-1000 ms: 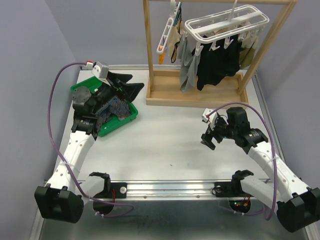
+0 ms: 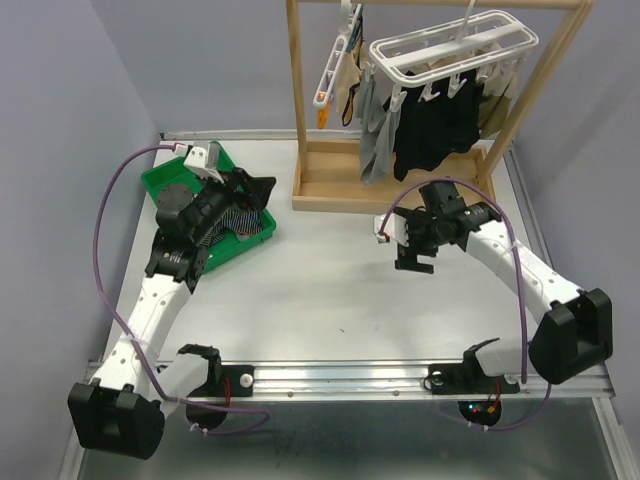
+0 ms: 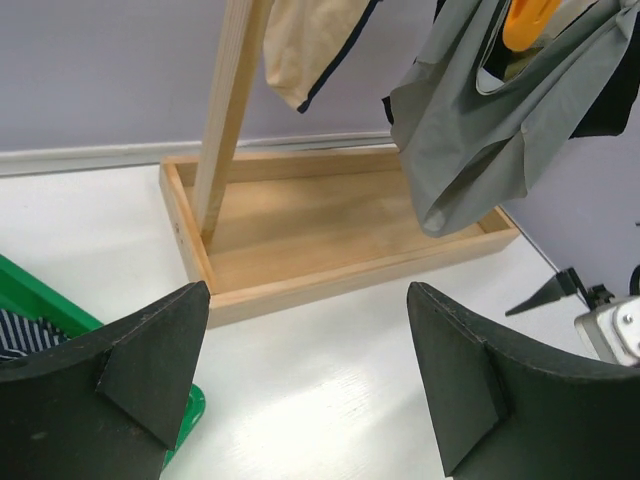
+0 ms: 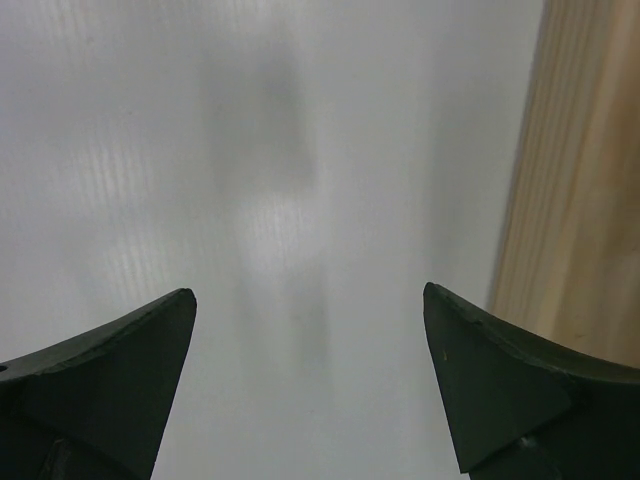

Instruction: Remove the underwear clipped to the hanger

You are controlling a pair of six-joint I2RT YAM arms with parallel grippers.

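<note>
Grey cloth (image 2: pixel 376 140), dark cloth (image 2: pixel 437 125) and tan pieces hang from the clips of a white rectangular hanger (image 2: pixel 453 45) at the top of the rack. Which of them are underwear I cannot tell for all. In the left wrist view the grey cloth (image 3: pixel 470 120) hangs at the upper right, beyond my fingers. My left gripper (image 2: pixel 262 190) stands open above the green basket's right side, left of the rack and apart from the cloth. Over the white table, in front of the rack, is my right gripper (image 2: pixel 415 265), open, with only table between its fingers in its own blurred view.
A green basket (image 2: pixel 243 251) with striped dark cloth (image 2: pixel 237 221) stands under the left arm. The wooden rack base (image 2: pixel 330 180) lies below the hanger, with a post (image 2: pixel 297 80) at its left. A second white hanger (image 2: pixel 335 65) hangs at the left. The table's middle is clear.
My right gripper has moved a little toward the back and its fingers now point more toward the front. The left gripper has shifted slightly left and down. The hanging clothes have not moved.
</note>
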